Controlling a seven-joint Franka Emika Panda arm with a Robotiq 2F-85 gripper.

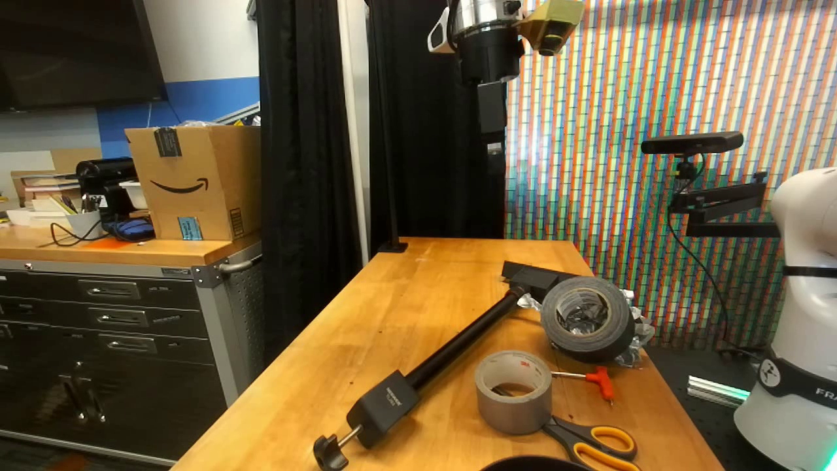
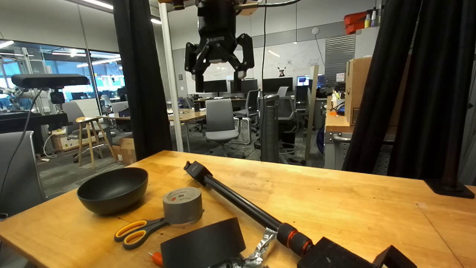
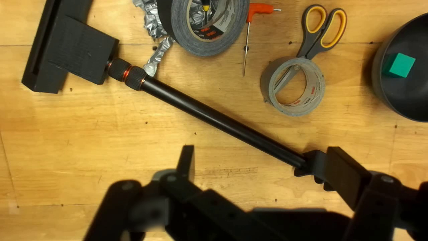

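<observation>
High above the wooden table hangs my gripper (image 2: 218, 82), its two fingers spread apart and only air between them. In the wrist view the left finger (image 3: 185, 162) and the right finger stand wide of each other, so it is open. Below, a black clamp pole (image 3: 224, 122) lies diagonally over the table. A grey tape roll (image 3: 295, 86) rests on the tip of scissors (image 3: 321, 34) with orange-lined handles. A larger black tape roll (image 3: 216, 44) leans on crumpled foil (image 3: 154, 20). The black bowl (image 3: 413, 96) holds a green cube (image 3: 401, 65).
Between the two tapes lies a red-handled screwdriver or hex key (image 3: 258, 8). The wooden table (image 1: 424, 275) is clear on the side away from the tapes. A curtain post base (image 2: 450, 188) stands at the table's far corner.
</observation>
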